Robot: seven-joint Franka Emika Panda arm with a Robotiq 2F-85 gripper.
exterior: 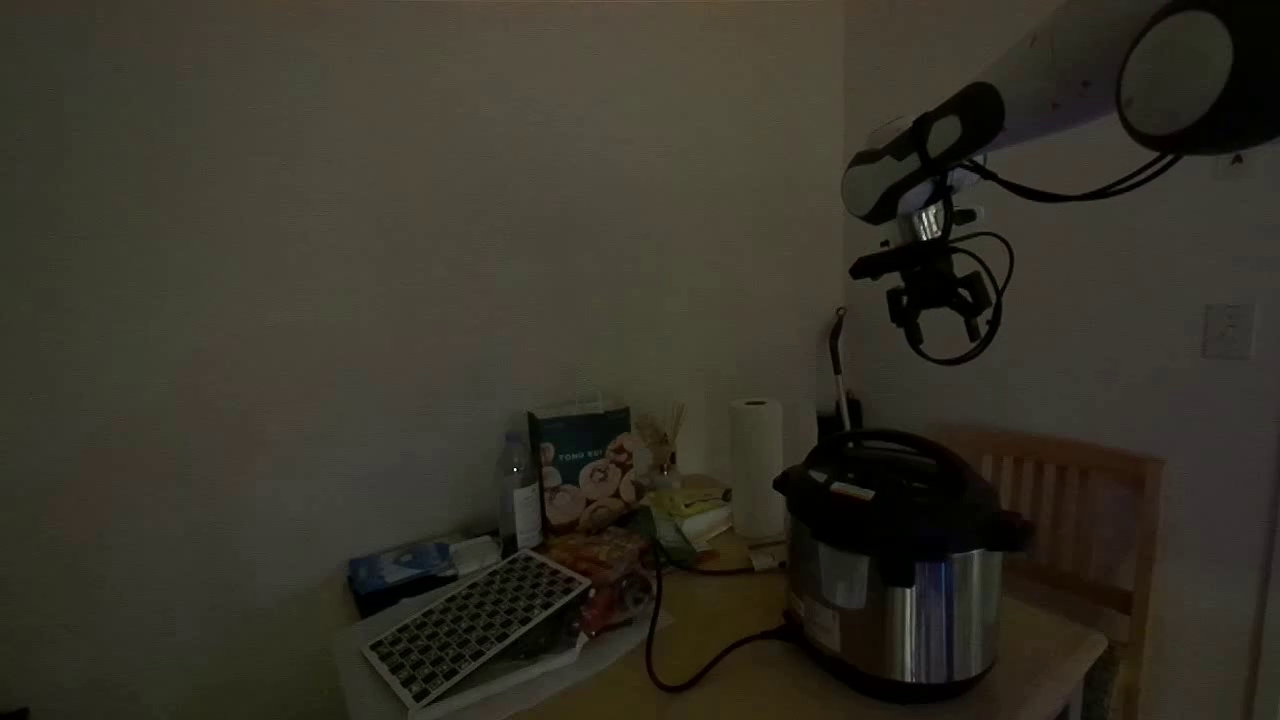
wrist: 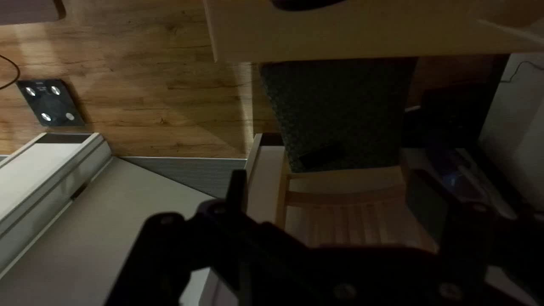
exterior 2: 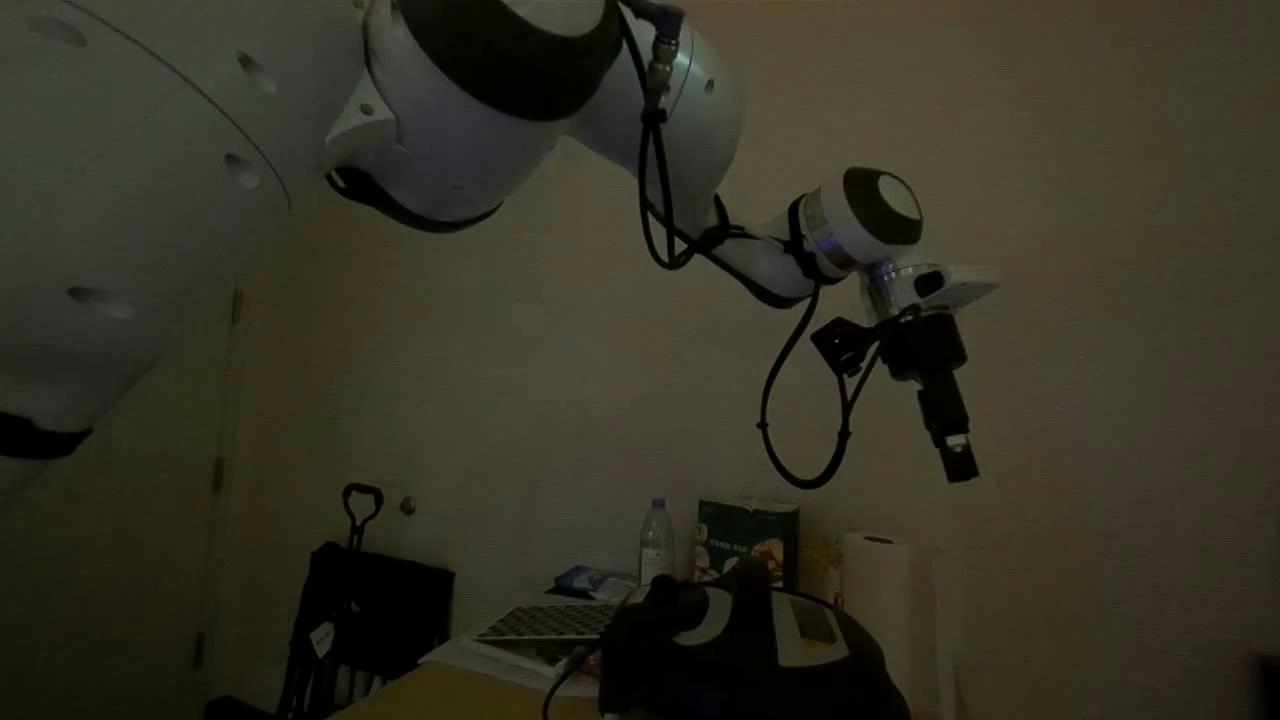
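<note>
High above the table, clear of everything on it, my gripper (exterior: 945, 332) hangs open with nothing between its fingers. In the second exterior view the same gripper (exterior 2: 959, 462) is seen side-on, pointing down. A silver and black pressure cooker (exterior: 894, 576) stands on the right part of the table, its black lid (exterior: 888, 486) seated on top with an arched handle. In the wrist view my spread fingers (wrist: 236, 191) have a wooden chair (wrist: 347, 201) far below them. Only a dark bit of the cooker may show at that view's top edge.
The wooden table (exterior: 720, 654) also bears a paper towel roll (exterior: 757, 468), a bottle (exterior: 519, 498), a dark printed bag (exterior: 584, 468), a white grid panel (exterior: 477, 626) and loose packets. A black cord (exterior: 720, 658) runs from the cooker. The room is dim.
</note>
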